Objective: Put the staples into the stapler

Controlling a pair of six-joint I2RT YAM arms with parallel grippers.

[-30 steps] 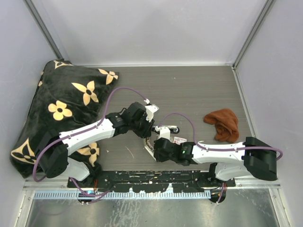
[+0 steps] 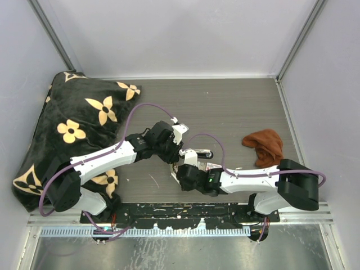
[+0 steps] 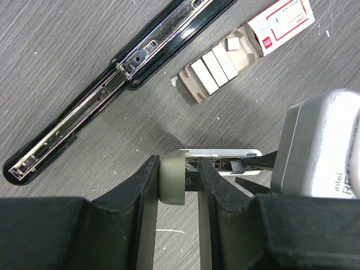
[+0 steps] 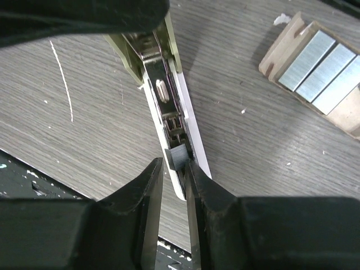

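A white and pale green stapler (image 3: pixel 172 181) is held between the fingers of my left gripper, which is shut on it. In the right wrist view its dark channel (image 4: pixel 163 93) lies exposed along the white base. A small grey staple strip (image 4: pixel 179 156) sits at the channel's near end, slightly tilted. Around that strip, the fingertips of my right gripper are parted; whether either finger touches it is unclear. From the left wrist view, the two right fingers (image 3: pixel 263 161) also stand apart over the stapler's end.
An open staple box (image 3: pixel 256 42) with several staple strips (image 3: pixel 215 68) lies beside the stapler. A long black stapler (image 3: pixel 98 95) lies opened flat nearby. A brown cloth (image 2: pixel 264 147) rests at the right, a patterned dark cushion (image 2: pixel 73 132) at the left. The table's back is clear.
My right arm has shifted slightly left, bringing its gripper further over the stapler's end. The left arm and the held stapler look unmoved.
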